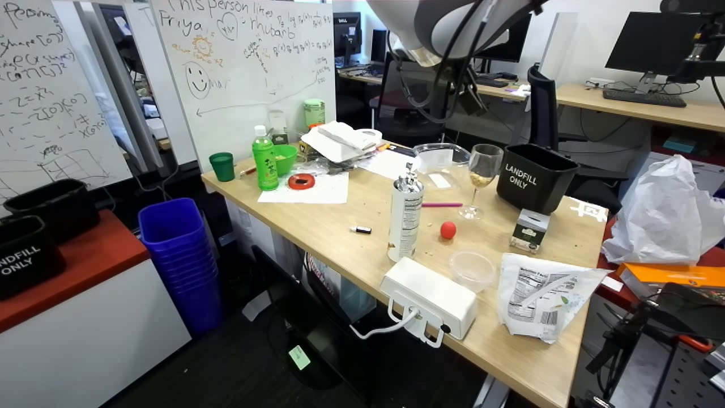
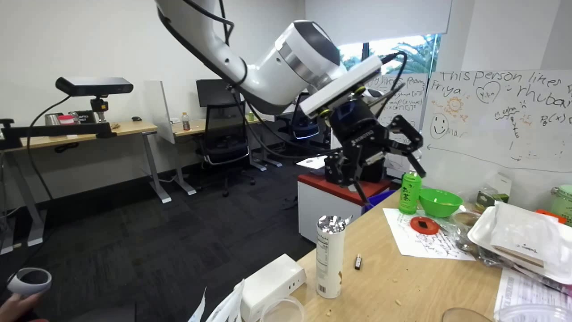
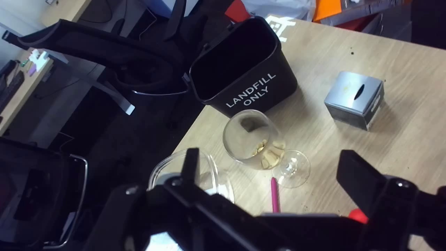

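My gripper (image 2: 394, 185) hangs open in the air, well above the table, with its fingers spread and nothing between them. Beneath it in the wrist view stands a wine glass (image 3: 251, 138) with pale pieces in its bowl. Behind the glass is the black bin (image 3: 246, 79) lettered "LANDFILL ONLY"; its inside is dark. A grey-topped box (image 3: 354, 94) sits to the right of the bin. Between my fingers' lines of sight lies a magenta marker (image 3: 274, 194). One finger partly hides a red ball (image 3: 358, 215), which shows whole in the first exterior view.
A tall foil-topped canister (image 1: 405, 217), a white device (image 1: 429, 296), a clear bowl (image 1: 472, 268) and a white pouch (image 1: 544, 296) crowd the near side. Left are a green bottle (image 1: 265, 160) and green bowl (image 1: 285, 157). Bare wood lies around the small black marker (image 1: 361, 230).
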